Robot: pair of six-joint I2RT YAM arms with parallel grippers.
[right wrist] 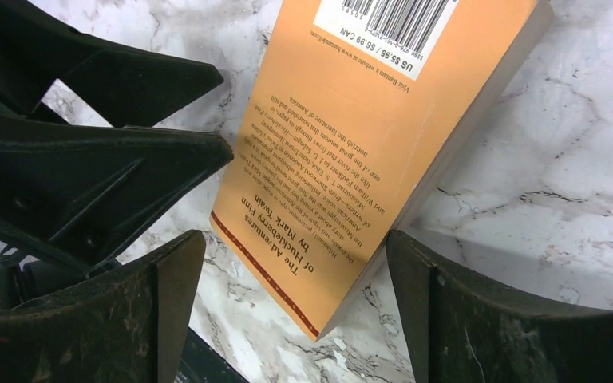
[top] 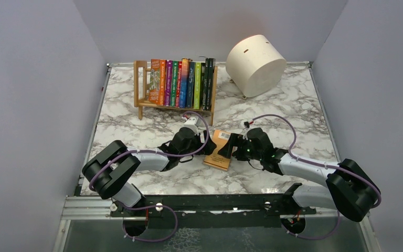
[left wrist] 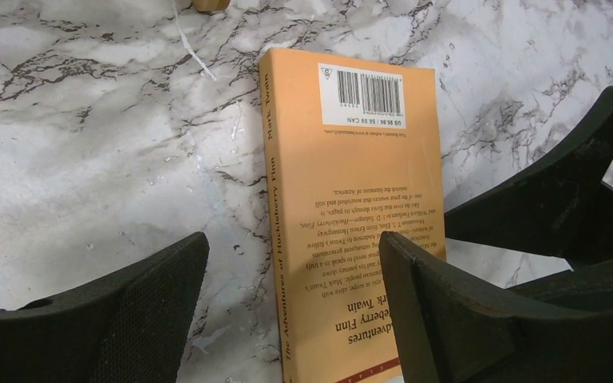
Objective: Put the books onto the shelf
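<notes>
An orange paperback of Huckleberry Finn [top: 218, 160] lies back cover up on the marble between the grippers, its barcode toward the shelf. My left gripper hangs open over it, the spine showing between its fingers in the left wrist view. My right gripper is at the book's other long side, fingers apart, one fingertip touching or very near the edge; whether it grips cannot be seen as a hold. A wooden rack [top: 139, 86] behind holds several upright books [top: 183, 84].
A white cylinder [top: 256, 65] lies at the back right. Bare marble [top: 118, 126] is free at left and right of the arms. The table's front rail runs just below them.
</notes>
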